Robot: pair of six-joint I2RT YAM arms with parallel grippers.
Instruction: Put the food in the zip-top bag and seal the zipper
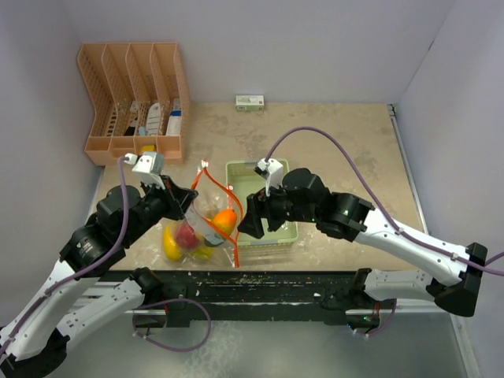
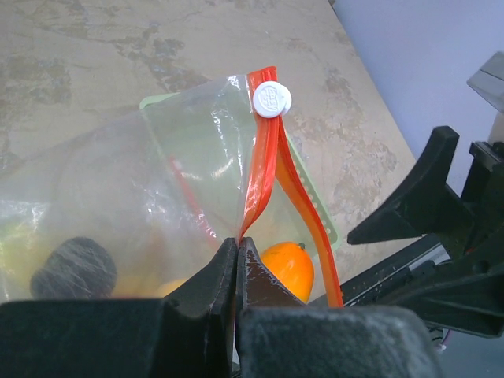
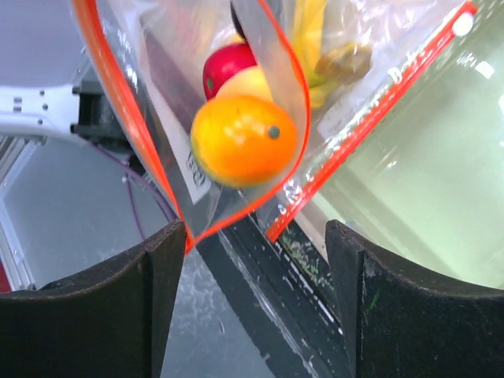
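The clear zip bag (image 2: pixel 118 197) with red-orange zipper edges holds an orange fruit (image 3: pixel 240 142), a red one (image 3: pixel 223 63), yellow food and a dark item (image 2: pixel 72 266). My left gripper is shut at the bag's top edge, seemingly on the zipper strip, whose white slider (image 2: pixel 269 99) sits above it. My right gripper is open to the right of the bag, facing its mouth, nothing between its fingers.
A green tray (image 1: pixel 287 232) lies right of the bag, partly under the right arm. A peach divided organizer (image 1: pixel 94 138) stands at back left, a small box (image 1: pixel 250 102) at the back. The counter's right part is clear.
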